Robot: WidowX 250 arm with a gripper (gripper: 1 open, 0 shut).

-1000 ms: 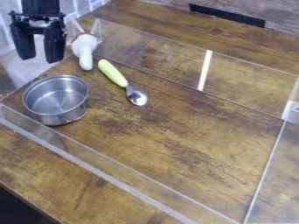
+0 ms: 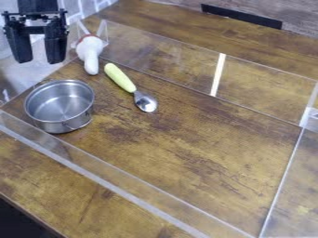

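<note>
My black gripper (image 2: 36, 46) hangs at the upper left, open, with its two fingers apart and nothing seen between them. It is above and behind a steel bowl (image 2: 59, 117) on the wooden table. A white mushroom-shaped object (image 2: 89, 54) lies just right of the gripper. To the right of the bowl, a spoon (image 2: 144, 101) with a pale yellow-green handle lies on the wood, its head toward the front.
Clear plastic walls (image 2: 187, 211) border the work area on the front, right and back. The middle and right of the table (image 2: 218, 149) are bare. A dark slot (image 2: 241, 17) is at the back.
My gripper has risen slightly over the last second. The bowl, spoon and white object have not moved.
</note>
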